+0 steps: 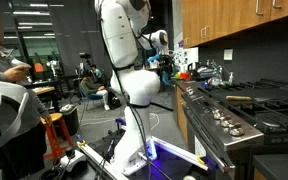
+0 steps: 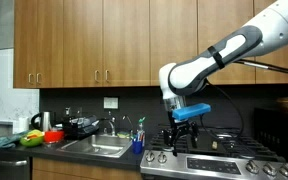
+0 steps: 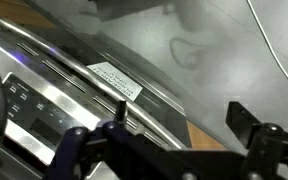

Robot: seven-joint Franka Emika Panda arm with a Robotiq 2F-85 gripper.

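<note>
My gripper stands open in the wrist view, its dark fingers wide apart with nothing between them. Beneath it are the grey floor point(image 3: 209, 70) and the stove's front, where a long metal handle bar point(image 3: 64, 58) runs diagonally beside a white printed label point(image 3: 116, 79). The stove's control panel point(image 3: 29, 110) shows at the lower left. In exterior view 2 the white arm point(image 2: 224, 45) reaches in from the right, and the dark gripper point(image 2: 172, 138) hangs before the stove front. Its fingertips are apart there too.
A black gas cooktop point(image 1: 269, 112) with a row of knobs point(image 1: 224, 122) lines the counter. Farther along are a sink point(image 2: 96, 145), a blue cup of brushes and a red pot point(image 2: 54, 137). Wooden cabinets point(image 2: 134, 45) hang above. A cable point(image 3: 269, 45) crosses the wrist view.
</note>
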